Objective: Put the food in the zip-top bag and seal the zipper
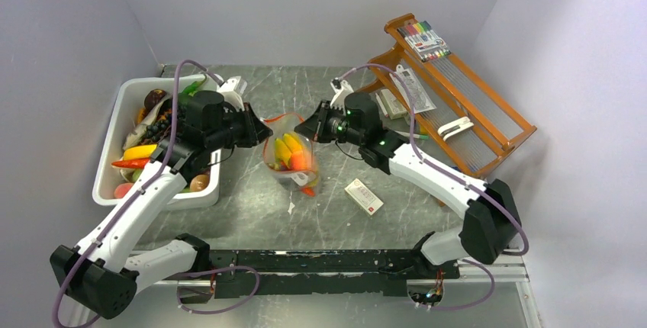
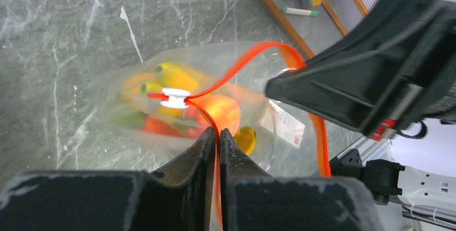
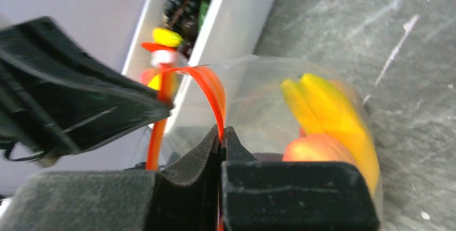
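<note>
A clear zip top bag (image 1: 273, 162) with an orange-red zipper edge hangs between my two grippers, its mouth spread open. Inside lie yellow food (image 3: 336, 113), a round orange piece (image 2: 218, 110) and other bright pieces. My left gripper is shut on one side of the bag's orange rim, which runs between its fingertips. On the opposite side, my right gripper is shut with the orange rim strip between its tips. A white slider (image 2: 176, 98) sits on the zipper, close to my left gripper.
At the left stands a white bin (image 1: 107, 162) full of play fruit, vegetables and fish. A small white box (image 1: 364, 197) lies right of the bag. Toward the back right leans a wooden rack (image 1: 488, 141). Bare grey tabletop (image 1: 244, 217) shows in front.
</note>
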